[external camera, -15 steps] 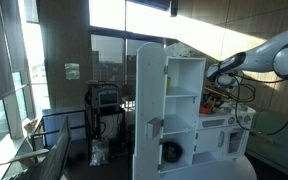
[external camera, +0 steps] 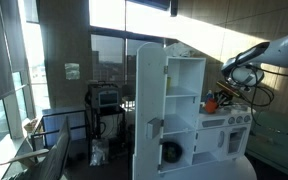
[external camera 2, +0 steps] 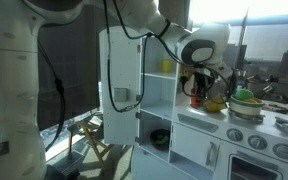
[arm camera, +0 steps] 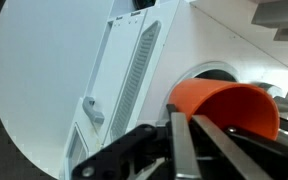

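Note:
An orange cup (arm camera: 234, 105) fills the lower right of the wrist view. My gripper is shut on its near rim, with the dark fingers in front of part of the cup. In exterior view 1 the cup (external camera: 211, 106) shows small and orange over the left part of the white toy kitchen counter, with the arm reaching in from the right. From exterior view 2 the cup (external camera 2: 196, 98) is partly covered by the gripper and cables. Whether its base touches the counter I cannot tell.
The white play kitchen (external camera 2: 209, 150) has knobs along its front and an open shelf unit (external camera: 184, 95) at its left. A dark bowl (external camera: 171, 152) sits on a low shelf. Stacked bowls (external camera 2: 246, 105) crowd the counter to the right of the gripper in exterior view 2.
The arm has shifted to the right in exterior view 1, and the orange cup has moved slightly right with it. The shelf unit and the dark bowl have stayed put.

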